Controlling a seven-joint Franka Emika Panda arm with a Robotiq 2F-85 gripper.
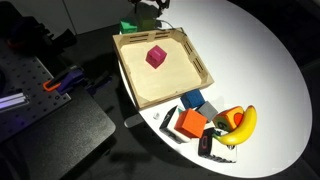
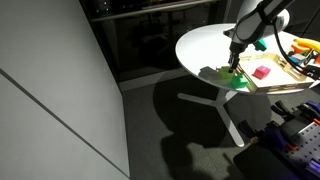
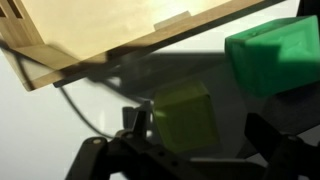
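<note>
A yellow-green block sits on the white table just outside the tray, between my gripper's spread fingers in the wrist view. My gripper is open over it; whether either finger touches it cannot be told. Close by on the right is a brighter green block. Exterior view 1 has the green block at the tray's far left corner, with my gripper low beside it. Inside the shallow wooden tray lies a pink-red block.
On the tray's near right side stand an orange block, a blue block and a grey block. A banana lies farther right. The tray wall runs near the gripper. The table's back right is clear.
</note>
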